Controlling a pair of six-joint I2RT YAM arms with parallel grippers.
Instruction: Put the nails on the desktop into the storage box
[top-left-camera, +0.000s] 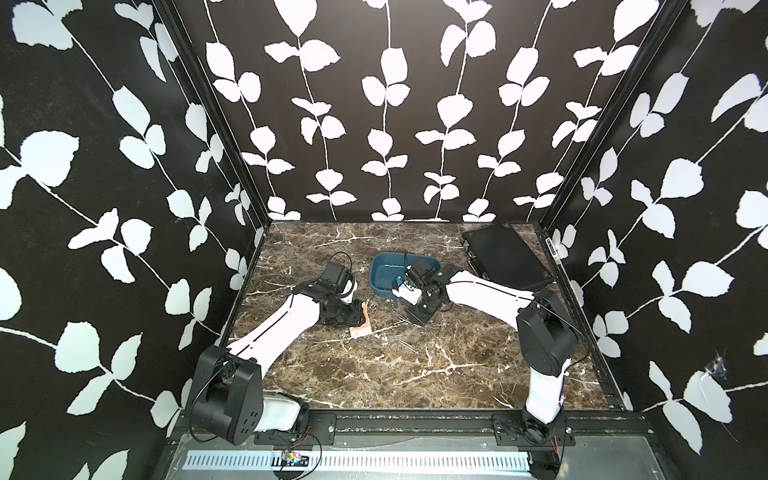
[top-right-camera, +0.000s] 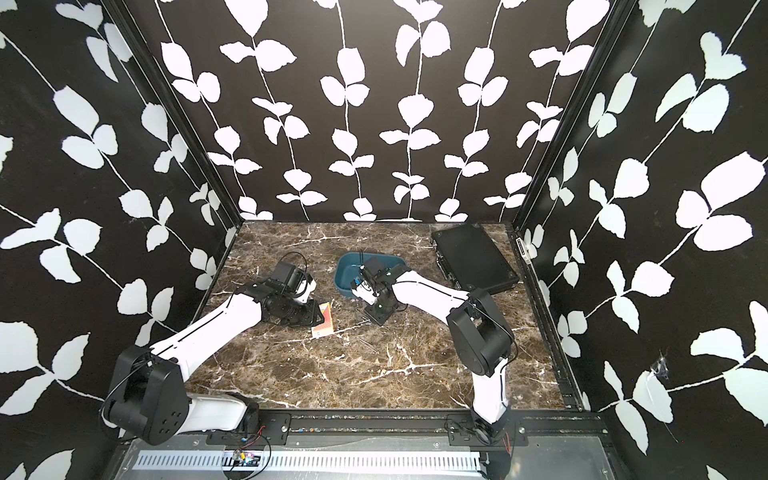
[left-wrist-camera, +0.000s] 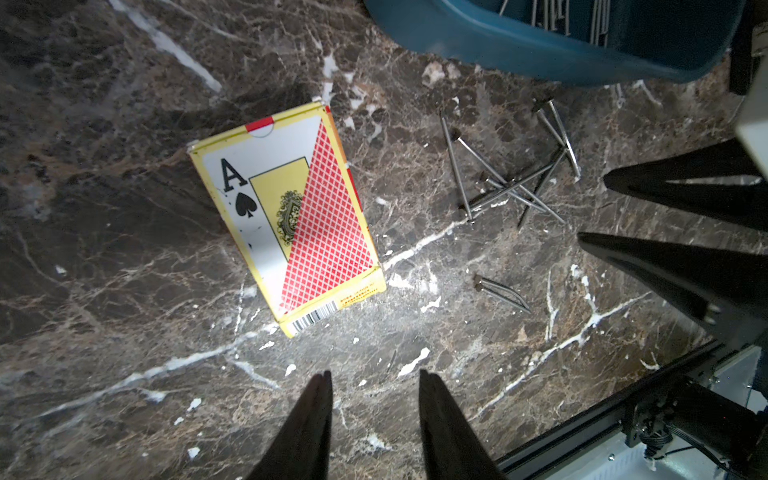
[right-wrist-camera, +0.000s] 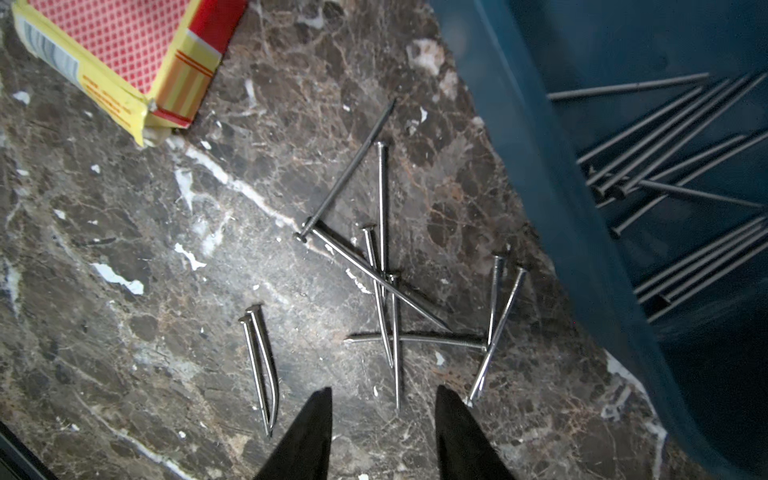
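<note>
Several loose nails (right-wrist-camera: 382, 208) lie in a crossed cluster on the marble desktop, just outside the blue storage box (right-wrist-camera: 520, 120). A pair of nails, one bent, rests apart from them, side by side. Inside the box several nails (right-wrist-camera: 668, 132) show in the right wrist view. My right gripper hangs over the cluster, open and empty, its fingertips near the lower ends of the nails. To the left, beside the card box, my left gripper is part open with nothing between its fingers.
A card box (left-wrist-camera: 292, 220) with an ace of spades lies left of the nails. A black case (top-left-camera: 505, 256) sits at the back right. The right arm's fingers reach in close at the right of the left wrist view. Free desktop (top-left-camera: 448, 368) stretches along the front.
</note>
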